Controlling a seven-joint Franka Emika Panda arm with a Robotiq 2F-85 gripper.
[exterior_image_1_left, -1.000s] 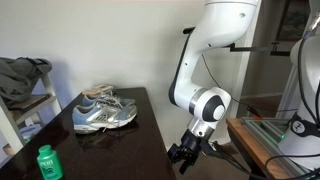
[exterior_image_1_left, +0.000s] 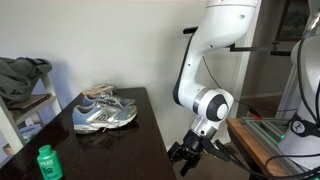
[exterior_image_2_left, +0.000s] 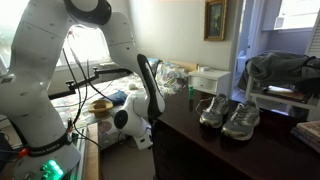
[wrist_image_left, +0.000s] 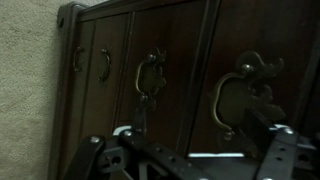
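My gripper (exterior_image_1_left: 184, 162) hangs low beside the dark chest, at its right side in exterior view 1. In the wrist view, the gripper stands open, its two dark fingers wide apart at the bottom of the picture. Before it are the dark wooden drawer fronts with curved metal handles: a large handle (wrist_image_left: 226, 97) at right, a middle handle (wrist_image_left: 143, 78), and smaller ones (wrist_image_left: 105, 65) at left. The fingers appear close to the large handle; whether they touch it is hard to tell in the dim light. Nothing shows held.
Grey sneakers (exterior_image_1_left: 103, 112) and a green bottle (exterior_image_1_left: 49, 162) stand on the dark chest top (exterior_image_1_left: 120, 150). A wooden table edge (exterior_image_1_left: 247, 150) with cables lies near the arm base. Pale carpet (wrist_image_left: 30, 80) is bare beside the chest.
The lower arm has shifted slightly to the right in exterior view 1. The gripper has hardly moved, and the sneakers and bottle stay in place.
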